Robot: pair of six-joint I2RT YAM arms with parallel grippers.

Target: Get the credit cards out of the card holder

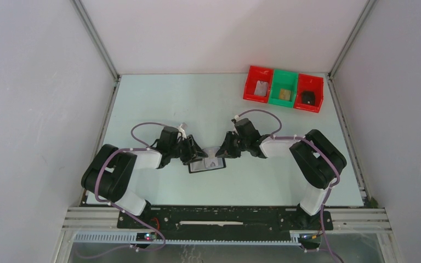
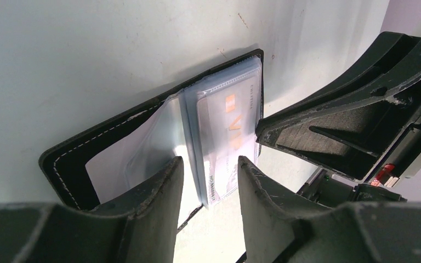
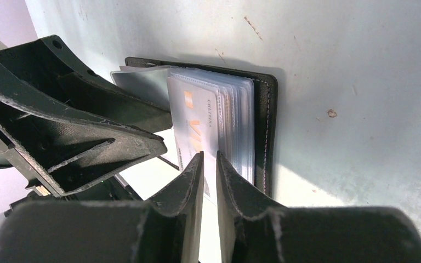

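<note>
The black card holder (image 1: 206, 168) lies open on the table, its clear sleeves (image 3: 238, 120) stacked on one half, with a printed card (image 2: 227, 137) in the top one. A loose sleeve leaf stands lifted over the other half. My left gripper is over the holder at the edge of the sleeve stack, its fingertips part open. My right gripper is at the stack from the other side, its fingertips a little apart over the card. I cannot tell whether either touches or grips anything.
Three bins, red (image 1: 249, 86), green (image 1: 275, 97) and red (image 1: 315, 104), stand at the back right with small items inside. The table around the holder is otherwise clear. The two grippers are close together.
</note>
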